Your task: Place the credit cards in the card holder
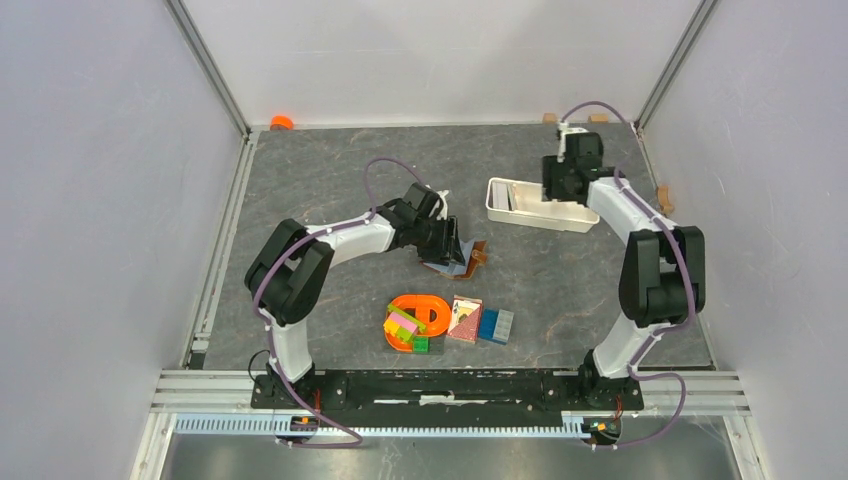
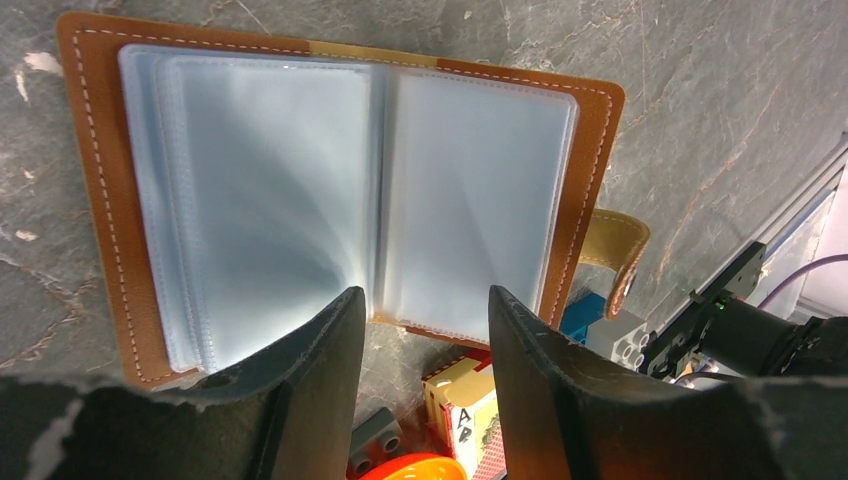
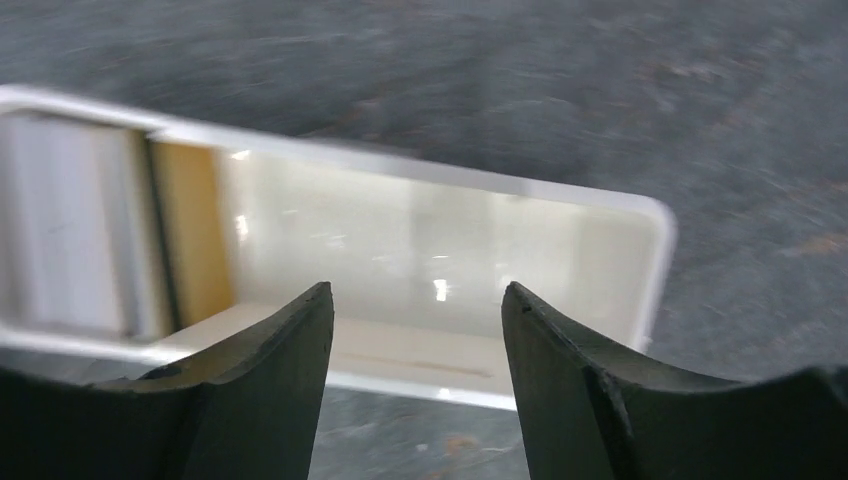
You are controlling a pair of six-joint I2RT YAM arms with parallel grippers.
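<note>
The brown card holder (image 2: 95, 150) lies open on the table, its clear sleeves (image 2: 260, 200) facing up, directly under my left gripper, which is open with nothing between its fingers. A white plastic tray (image 1: 540, 222) sits at the back right, with flat card-like items (image 1: 500, 197) at its left end; they are blurred in the right wrist view. My right gripper is open above the tray, nothing visible between its fingers.
An orange toy piece with coloured blocks (image 1: 420, 300), a card box (image 1: 465, 320) and blue-grey blocks (image 1: 496, 325) lie at the front. The table's left and back middle are clear.
</note>
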